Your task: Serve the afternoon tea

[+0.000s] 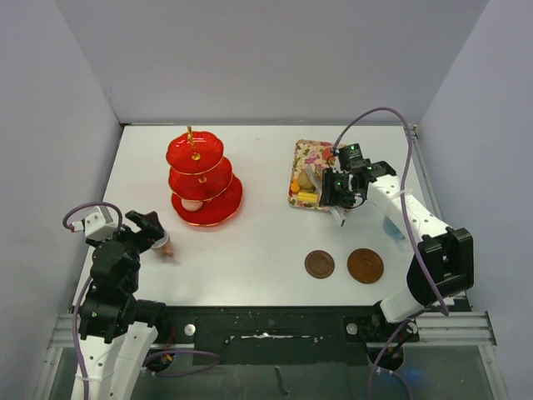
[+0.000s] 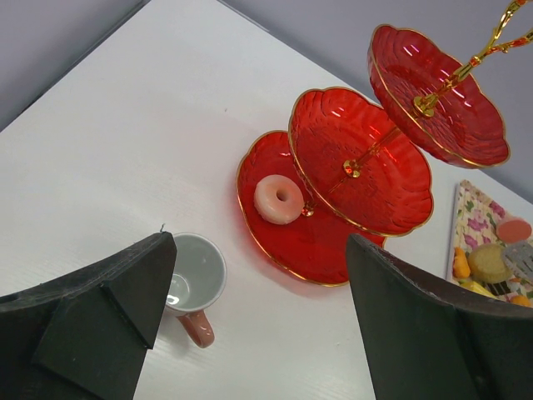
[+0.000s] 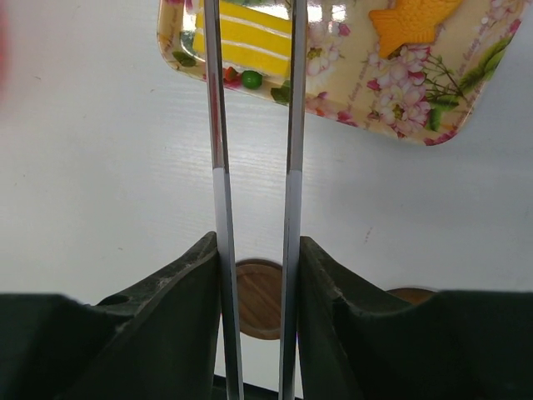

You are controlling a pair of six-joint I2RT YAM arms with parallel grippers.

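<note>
A red three-tier stand (image 1: 195,154) stands at the back left, a pink donut (image 2: 279,198) on its bottom plate. My left gripper (image 1: 140,227) is open over a pale cup (image 2: 195,275) with a brown handle. My right gripper (image 1: 333,186) is over the flowered tray (image 3: 391,108), shut on metal tongs (image 3: 295,133). Under and beside the tongs lie a yellow striped cake (image 3: 250,42) and an orange fish-shaped piece (image 3: 408,23); the tongs' tips are out of the right wrist view.
Two brown round coasters (image 1: 320,263) (image 1: 365,265) lie at the front right. A light-blue object (image 1: 393,227) is partly hidden by the right arm. The middle of the table is clear.
</note>
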